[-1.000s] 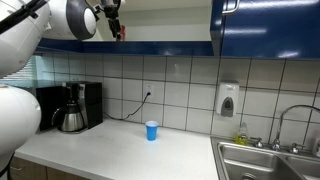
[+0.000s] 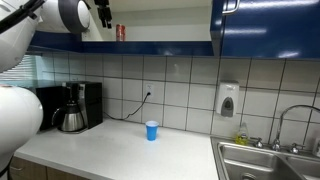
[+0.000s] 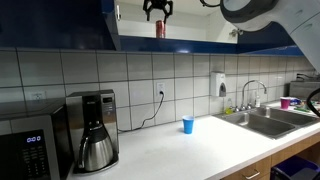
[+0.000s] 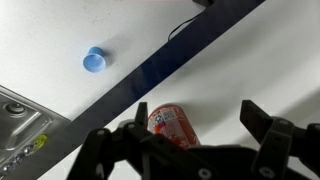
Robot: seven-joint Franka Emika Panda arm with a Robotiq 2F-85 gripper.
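A red can (image 2: 120,33) stands upright on the shelf of the open upper cabinet. My gripper (image 2: 104,16) is up at the shelf, just left of the can in exterior view 1 and above it in exterior view 2, where the can (image 3: 160,30) shows below the fingers. Seen from the wrist, the gripper is open, its fingers spread wide. The can (image 4: 172,125) lies in view between them, closer to the left finger, its lower part hidden by the gripper body.
The blue cabinet edge (image 2: 160,48) runs along the shelf front. Below, a blue cup (image 2: 151,131) stands on the white counter (image 2: 125,150), largely clear around it. A coffee maker (image 2: 72,110) is at the left, a sink (image 2: 250,160) at the right.
In exterior view 1 my gripper has shifted a little left and up, so more of the can is uncovered. The can and the cup stay where they were.
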